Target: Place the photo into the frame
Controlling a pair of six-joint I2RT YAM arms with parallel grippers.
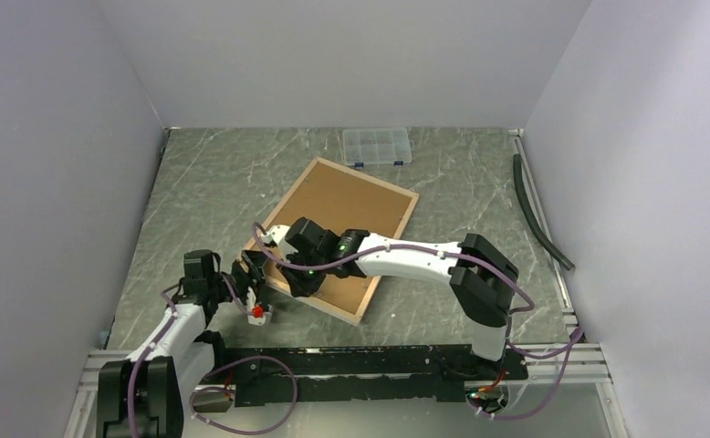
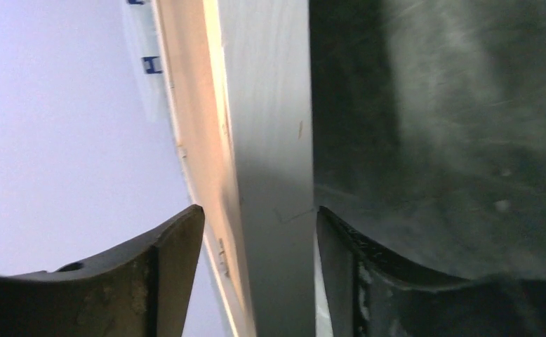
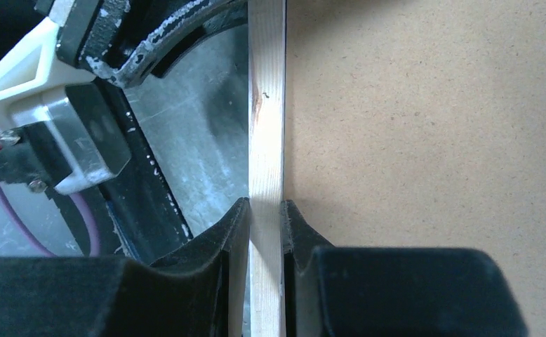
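The wooden frame (image 1: pixel 385 182) lies slanted on the table, its brown backing board (image 1: pixel 351 205) facing up. In the right wrist view my right gripper is shut on the pale frame edge (image 3: pixel 265 140), with one finger on either side. My left gripper stands part open at the frame's lower left corner; in its view the frame's side (image 2: pixel 270 126) passes between the fingers, and a small gap shows at the left finger (image 2: pixel 179 260). No separate photo can be made out.
A clear divided plastic box (image 1: pixel 376 146) lies just behind the frame. A dark tube (image 1: pixel 538 214) runs along the right wall. Bare table lies to the left and right of the frame.
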